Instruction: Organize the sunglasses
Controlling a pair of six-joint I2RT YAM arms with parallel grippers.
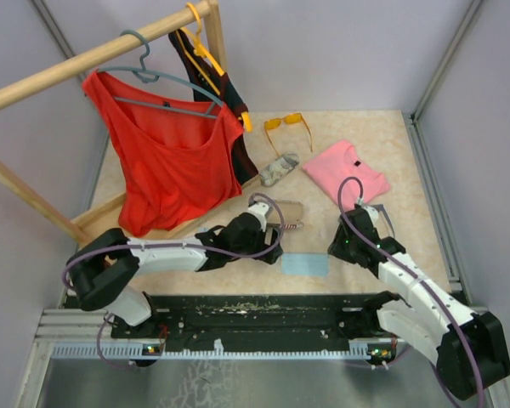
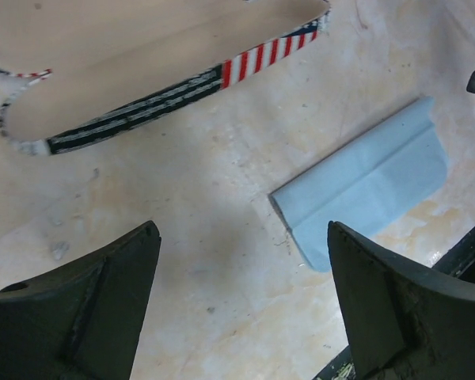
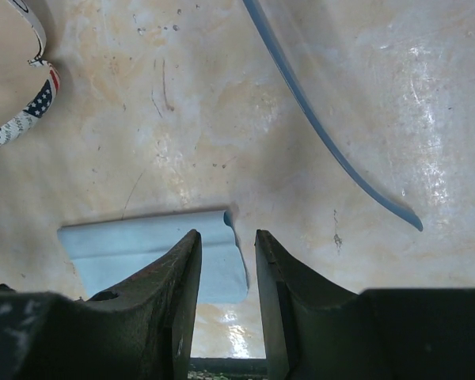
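Yellow sunglasses (image 1: 293, 118) lie at the back of the table, beside a patterned pouch (image 1: 279, 169). My left gripper (image 1: 274, 248) hangs open over the front middle, near a tan tray with striped trim (image 2: 182, 93) and a light blue folded cloth (image 2: 359, 178). My right gripper is part open with nothing between its fingers, just right of and above the same cloth, seen also in the top view (image 1: 304, 263).
A pink shirt (image 1: 340, 170) lies back right. A wooden rack (image 1: 68, 59) with red and dark garments fills the left. A thin, curved blue-grey object (image 3: 317, 127) lies right.
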